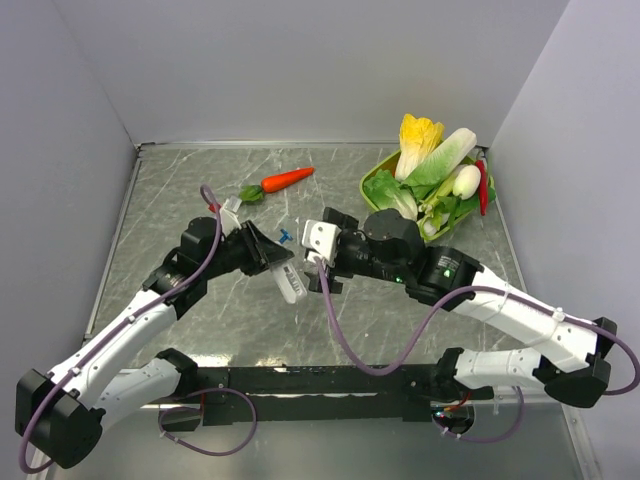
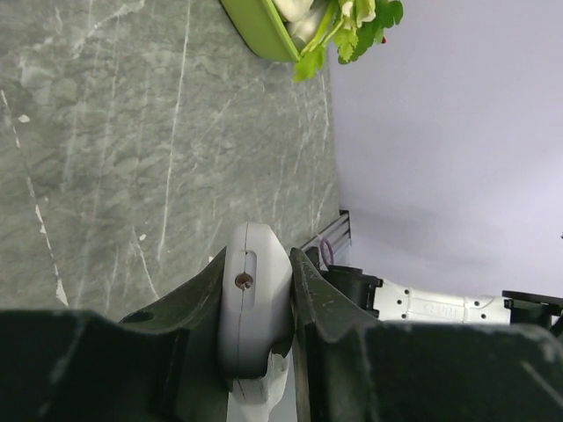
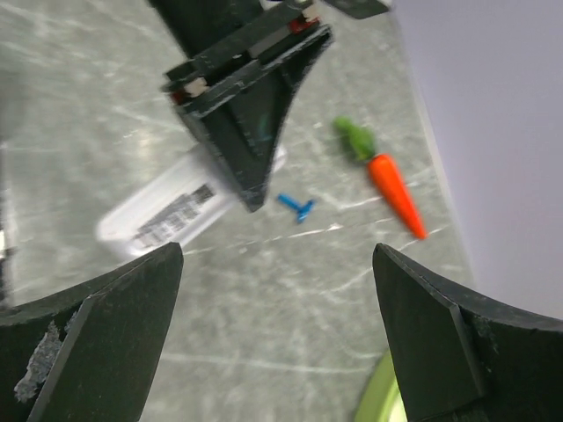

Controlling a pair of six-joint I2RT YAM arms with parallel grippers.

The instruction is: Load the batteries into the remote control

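Note:
My left gripper (image 1: 274, 258) is shut on the white remote control (image 1: 291, 283), which sticks out toward the table's front. From the left wrist view, the rounded end of the remote (image 2: 255, 255) shows between the dark fingers. Its face with dark and grey markings (image 3: 171, 215) appears blurred in the right wrist view. Just to the right of the remote, my right gripper (image 1: 318, 248) stands open, with nothing between its widely parted fingers. A small blue T-shaped object (image 3: 297, 207) lies near the left gripper. No battery can be made out clearly.
A carrot (image 1: 288, 179) lies at the back of the grey marbled table (image 1: 240, 310). At the back right stands a green basket (image 1: 373, 204) full of vegetables. The table's front middle is clear.

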